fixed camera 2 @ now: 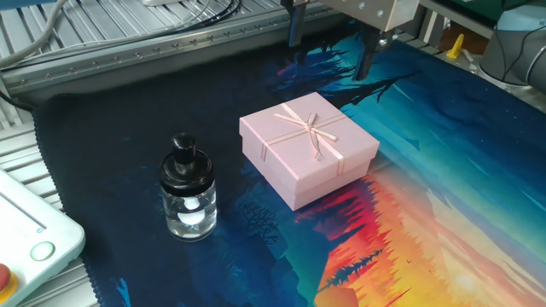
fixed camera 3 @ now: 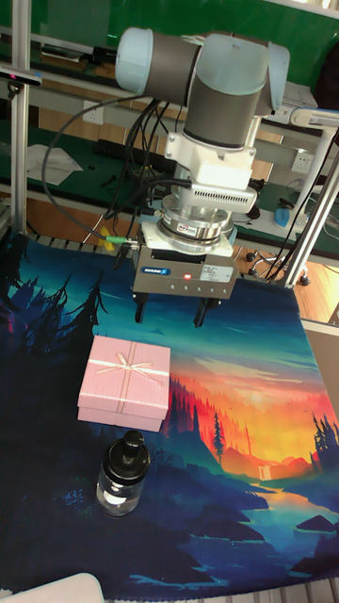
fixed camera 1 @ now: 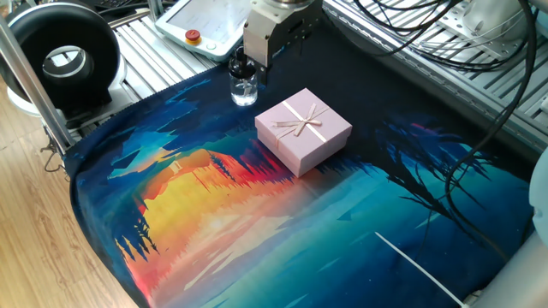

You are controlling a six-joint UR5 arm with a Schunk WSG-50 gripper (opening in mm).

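Observation:
A pink gift box (fixed camera 2: 294, 175) with a ribbon bow on its lid sits closed on the printed mat. Beside it stands a clear bottle (fixed camera 2: 191, 209) with a black cap, upright and holding some liquid; in exterior view 3 it is nearer the camera than the box. My gripper (fixed camera 3: 170, 314) hangs above the mat on the far side of the box in that view, its two black fingers (fixed camera 3: 139, 306) wide apart with nothing between them. Exterior view 2 shows the gripper (fixed camera 2: 328, 60) clear of both objects. The inside of the box is hidden.
A tablet-like pendant with a red button (fixed camera 1: 193, 36) lies at the mat's edge near the bottle. Black cables (fixed camera 1: 505, 111) run along the opposite side. Most of the colourful mat (fixed camera 1: 231, 248) is bare.

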